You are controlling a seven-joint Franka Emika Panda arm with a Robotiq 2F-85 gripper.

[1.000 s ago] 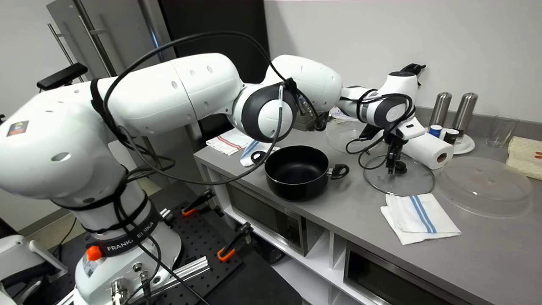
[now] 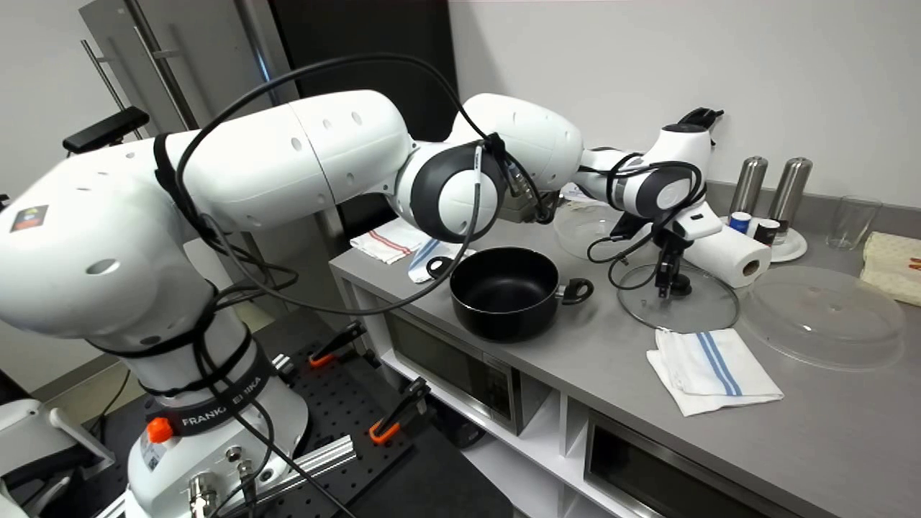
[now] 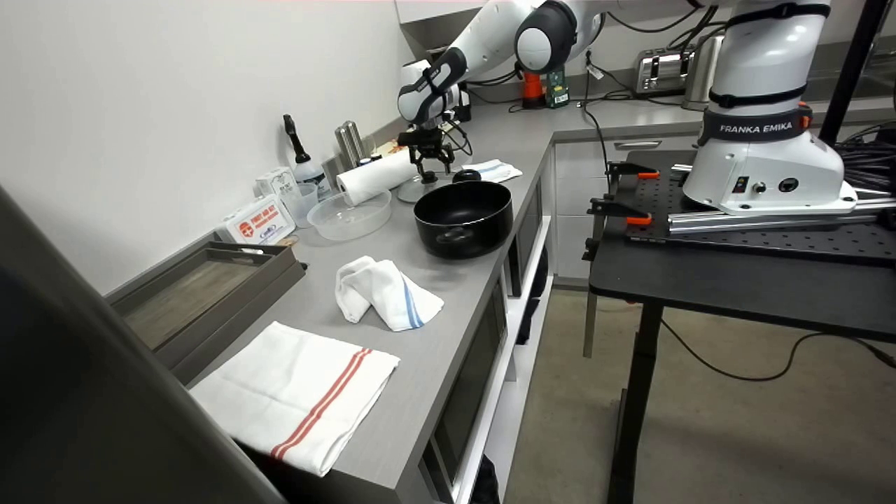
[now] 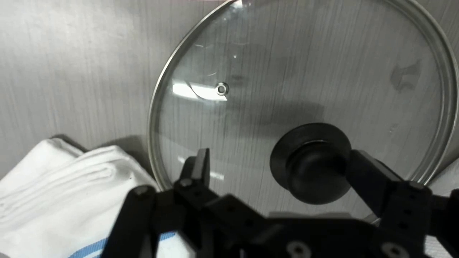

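Observation:
A round glass lid (image 4: 258,137) with a metal rim lies flat on the counter, its black knob (image 4: 316,172) upward. My gripper is open above the lid. In the wrist view the knob lies between the fingers, much closer to the right finger (image 4: 372,180) and partly overlapped by it; whether they touch, I cannot tell. The left finger (image 4: 200,167) is well apart from the knob. An empty black pot (image 2: 505,293), uncovered, stands on the counter nearer the robot base, in exterior view 1 left of the lid (image 2: 639,302).
A folded white towel (image 2: 721,371) lies close to the lid's edge. A paper towel roll (image 2: 729,255) and a clear plastic cover (image 2: 824,315) are close by on other sides. Steel shakers (image 2: 790,190) stand along the wall. Bare counter separates pot and lid.
Hardly anything differs from a second ago. The gripper is still over the lid, and the pot, lid and towel have kept their places.

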